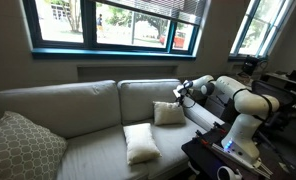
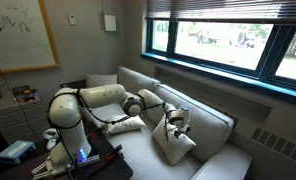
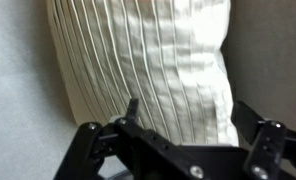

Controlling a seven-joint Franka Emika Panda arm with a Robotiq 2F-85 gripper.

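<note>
A cream striped pillow (image 3: 148,60) fills the middle of the wrist view. It leans on the sofa back at the arm's end of the seat, as the pillow (image 1: 169,114) shows in exterior view 1. My gripper is open, its two dark fingers spread over the pillow's near edge. From the side, the gripper (image 2: 175,130) is at the pillow's upper part; whether it touches the fabric I cannot tell.
The grey sofa (image 1: 93,155) runs along the wall under the window. A second white pillow (image 1: 141,143) rests mid-sofa, and a patterned pillow (image 1: 26,148) sits at the far left. A black table (image 1: 203,155) stands beside the robot base.
</note>
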